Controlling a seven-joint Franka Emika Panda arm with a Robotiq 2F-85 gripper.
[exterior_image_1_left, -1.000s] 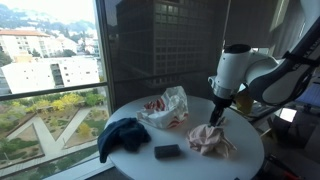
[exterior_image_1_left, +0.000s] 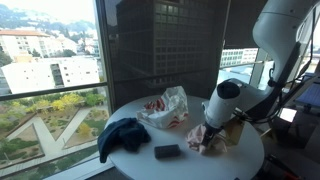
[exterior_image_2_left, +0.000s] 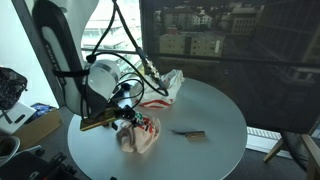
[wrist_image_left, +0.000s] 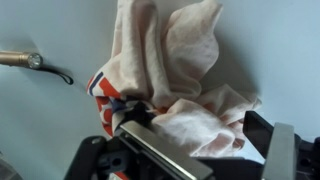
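A crumpled pale pink cloth (wrist_image_left: 180, 60) with a red, white and dark blue patch lies on the white table. Over it in the wrist view, my gripper stands open, with folds of the cloth in the space between its fingers. In exterior view 1 the gripper (exterior_image_1_left: 206, 128) is low, right at the cloth (exterior_image_1_left: 207, 143), and partly covers it. Exterior view 2 also has the gripper (exterior_image_2_left: 130, 118) down at the cloth (exterior_image_2_left: 140, 136). Whether the fingertips touch the fabric, I cannot tell.
A white bag with red print (exterior_image_1_left: 165, 107) stands toward the back. Dark blue fabric (exterior_image_1_left: 124, 134) hangs over the left table edge, near a dark grey block (exterior_image_1_left: 168, 151). A gold flashlight (wrist_image_left: 35, 61) lies left in the wrist view. Bare table (exterior_image_2_left: 200, 105) shows right in exterior view 2.
The arm has come down from above and behind the cloth and turned. Its gripper now covers part of the cloth, which otherwise lies in about the same place.
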